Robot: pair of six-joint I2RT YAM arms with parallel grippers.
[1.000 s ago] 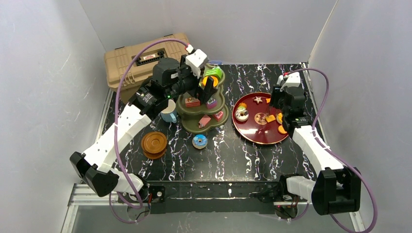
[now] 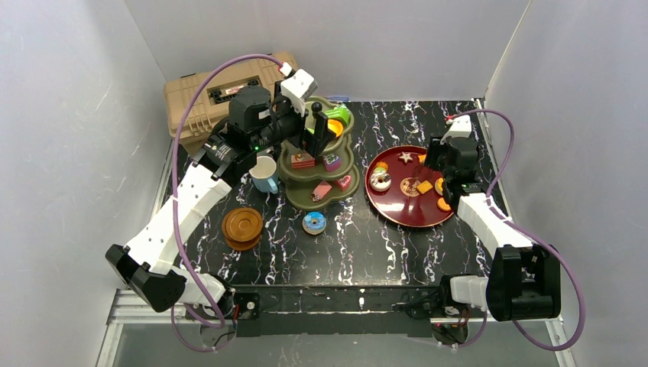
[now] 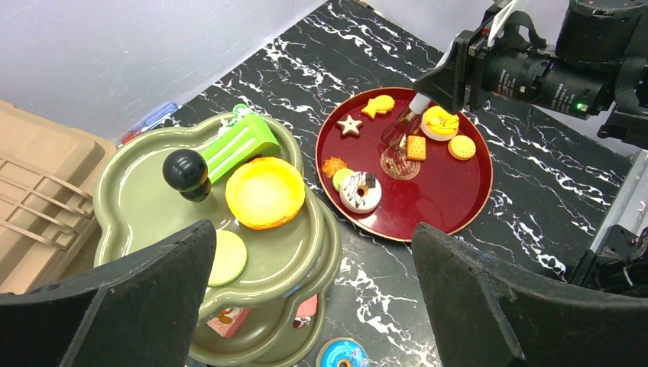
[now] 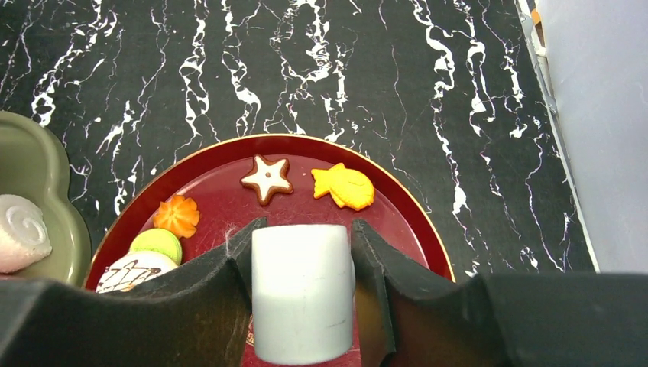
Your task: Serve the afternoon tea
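My left gripper (image 2: 313, 131) stands open over the tiered green stand (image 3: 137, 229); in the left wrist view its wide-set fingers frame a yellow tart case (image 3: 264, 187) and a black knob (image 3: 183, 170), holding neither. My right gripper is over the red tray (image 2: 390, 206), its fingers round a white-topped handle; the left wrist view shows a clear whisk-like end below it. On the tray are a star biscuit (image 4: 267, 177), yellow fish biscuit (image 4: 345, 186), donut (image 3: 361, 197), macaron and other biscuits.
A blue mug (image 2: 264, 180), brown coasters (image 2: 241, 225) and a blue donut (image 2: 314, 222) lie on the marble table. A tan toolbox (image 2: 187, 107) fills the back left. The table's front middle is clear.
Over the last second my left arm has drawn slightly left and the right arm has shifted a little, its gripper still over the tray.
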